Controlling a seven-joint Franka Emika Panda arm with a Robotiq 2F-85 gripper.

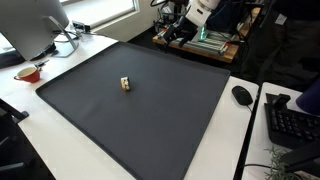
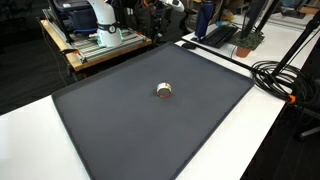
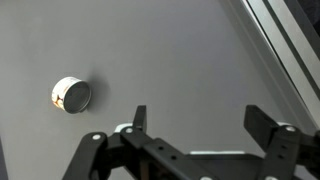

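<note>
A small hollow cylinder, pale with brown or orange marks, lies on its side on the dark grey mat. In exterior view 2 the same cylinder sits near the mat's middle. The wrist view shows the cylinder at the left, its dark opening facing right and its patterned wall to the left. My gripper is open, with nothing between its fingers. From outside, the gripper appears over the mat's far edge, well apart from the cylinder.
Around the cylinder the mat is clear. A red cup stands off the mat at the left. A computer mouse and a keyboard are at the right. Coiled black cable lies beside the mat in exterior view 2.
</note>
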